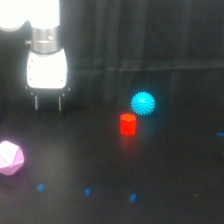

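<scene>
At the upper left hangs my gripper [48, 102] from a white arm, its two thin dark fingers spread apart, with only dark background showing between them. Near the middle stands a small red block [128, 124] with flat sides. A bright blue spiky ball [143, 103] shows just above and to the right of it; whether the two touch, I cannot tell. A pink faceted ball [10, 157] sits at the left edge, below the gripper. My gripper is clear of all three.
Small blue marks, such as one blue mark [87, 191], dot the dark surface [110, 160] in front and at the right edge. The room between the pink ball and the red block is bare.
</scene>
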